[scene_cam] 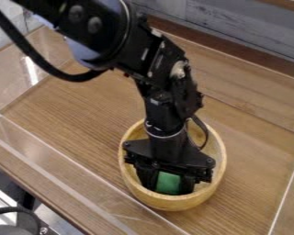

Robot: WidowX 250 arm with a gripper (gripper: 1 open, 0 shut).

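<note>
A black gripper (168, 170) reaches down from the top left into a pale yellow round bowl (198, 197) near the centre of the table. Low inside the bowl, a green object (168, 184) sits between the fingers, and the gripper is shut on it. The gripper's body hides much of the bowl's interior.
The wooden table (76, 119) is clear to the left and right of the bowl. A grey wooden wall (235, 27) runs along the back. Dark cables show at the lower left, beyond the table's edge.
</note>
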